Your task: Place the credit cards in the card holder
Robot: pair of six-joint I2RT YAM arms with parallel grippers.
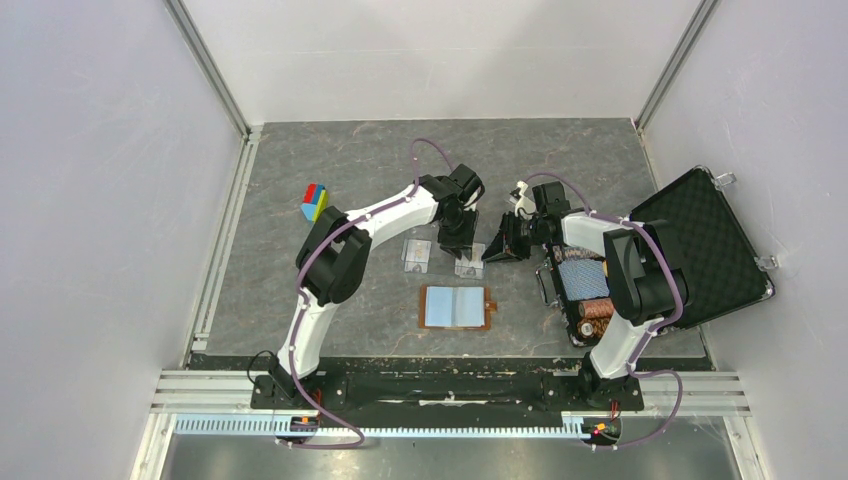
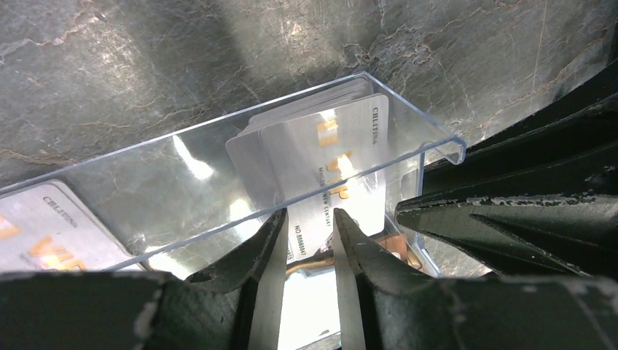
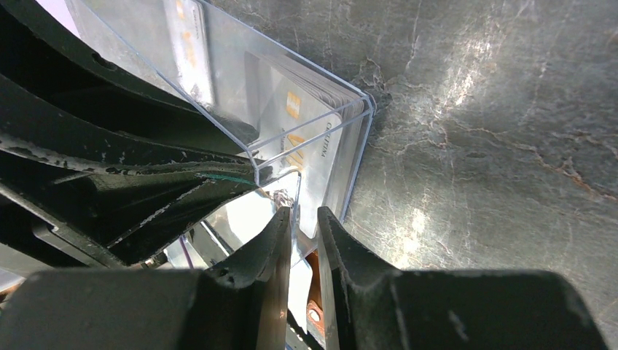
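Observation:
A clear box holds two stacks of white cards, the right stack and the left stack. Part open, my left gripper is over the right stack, with cards showing through the gap; no card is clearly gripped. In the right wrist view my right gripper is nearly closed at the box's right end, a clear edge running between its fingers. The open brown card holder, with pale blue pages, lies in front of the box in the top view.
An open black case with rolls and cloth stands at the right, beneath my right arm. A small coloured block sits far left. Bare grey table surrounds the box and the holder.

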